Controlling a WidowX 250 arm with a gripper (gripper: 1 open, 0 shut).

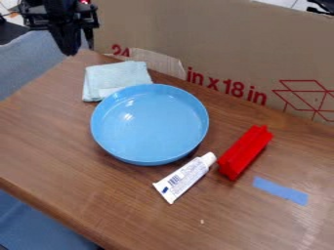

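My dark gripper (64, 35) hangs at the top left, partly cropped by the frame's edge, above and left of a folded pale cloth (113, 78). Whether its fingers are open or shut is unclear. A blue plate (148, 124) lies in the middle of the wooden table, next to the cloth. A white tube (185, 179) lies at the plate's lower right, and a red object (244, 151) lies to the right of that.
A large cardboard box (248, 49) stands along the back. A blue tape strip (279, 190) is on the table at the right. The table's left and front areas (78, 186) are bare.
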